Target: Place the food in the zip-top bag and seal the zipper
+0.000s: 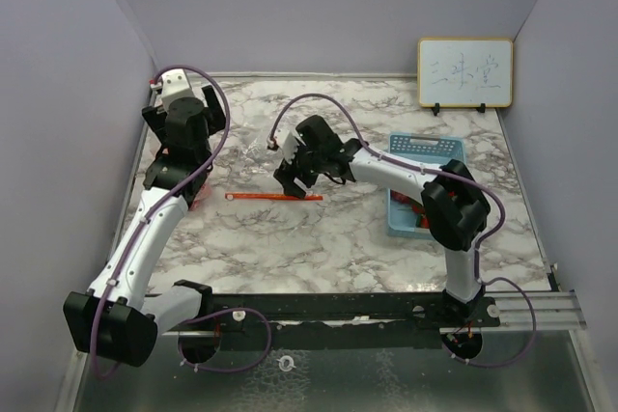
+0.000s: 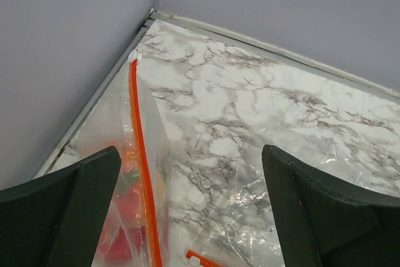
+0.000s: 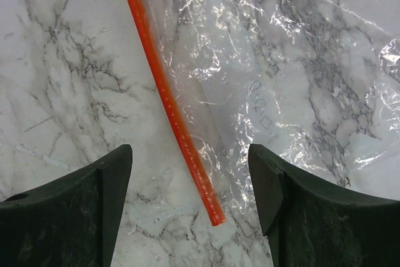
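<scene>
A clear bag [image 2: 128,217] with red, orange and green food inside lies at the table's far left, mostly beneath the left arm. Its orange zipper strip [image 2: 141,136] runs lengthwise, a white slider [image 2: 134,56] at the far end. My left gripper [image 1: 186,111] stands open above it, its fingers [image 2: 69,201] spread and nothing held. Flat on the table to the right is a second, empty clear bag [image 3: 250,92], its orange zipper strip [image 1: 275,197] toward the front. Over that strip hovers my right gripper, open and empty; the strip's end shows between its fingers.
A blue basket [image 1: 398,231] with red fruit stands on the right, partly covered by the right arm. A small whiteboard [image 1: 465,72] leans at the back right. Bare marble [image 1: 290,262] lies along the front of the table.
</scene>
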